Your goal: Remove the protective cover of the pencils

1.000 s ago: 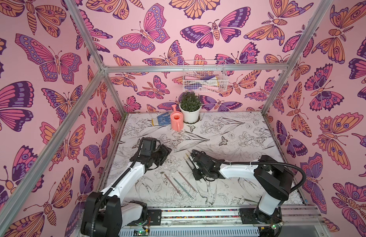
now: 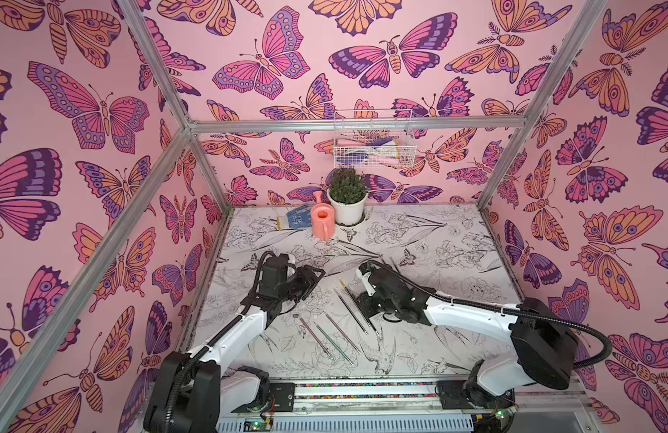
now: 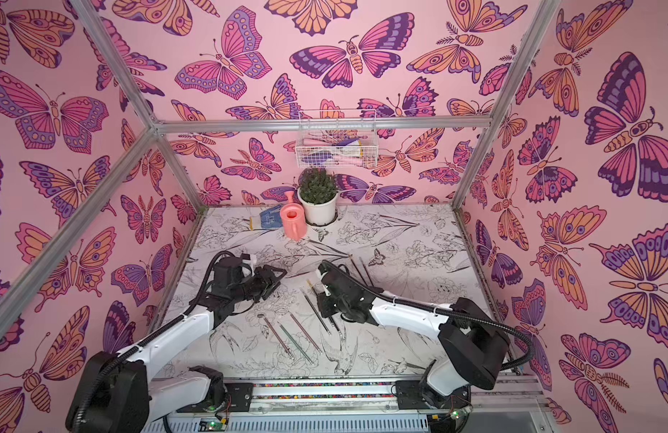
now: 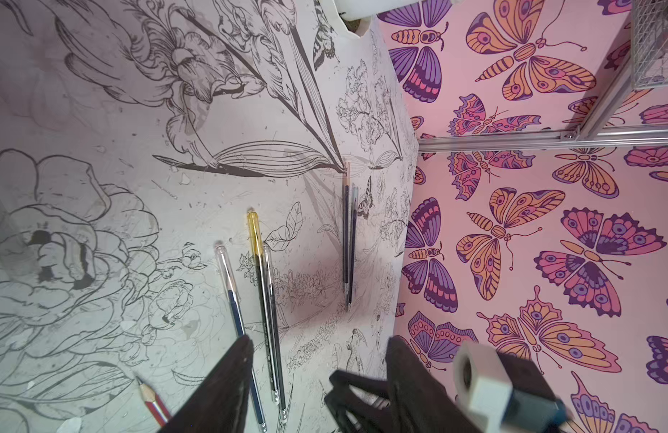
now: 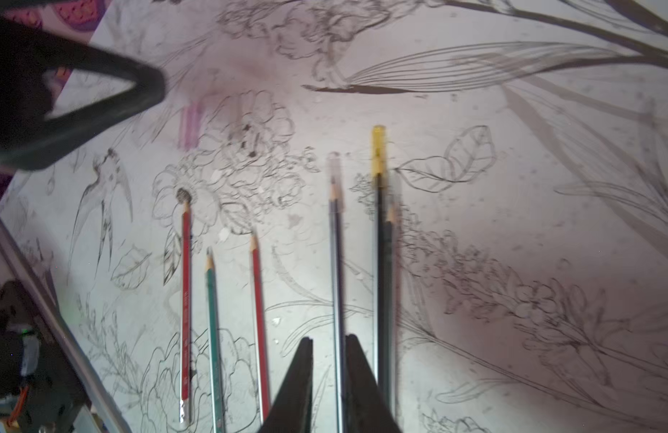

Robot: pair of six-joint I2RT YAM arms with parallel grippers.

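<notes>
Pencils lie on the patterned table. In the left wrist view, a dark pencil with a clear cap, a yellow-capped one beside another capped pencil, and a separate dark pair show. Uncapped red and green pencils, and another red one, show in the right wrist view. My left gripper is open above the table, nothing between its fingers. My right gripper is over the middle pencils, its blurred fingertips apart; whether anything is between them is unclear.
A pink watering can, white plant pot and blue packet stand or lie at the back. A wire basket hangs on the back wall. The front corners hold the arms' bases; the table's back right is clear.
Both arms have shifted: the left gripper moved toward the middle, the right arm rightward, uncovering more of the pencils in the top left view.
</notes>
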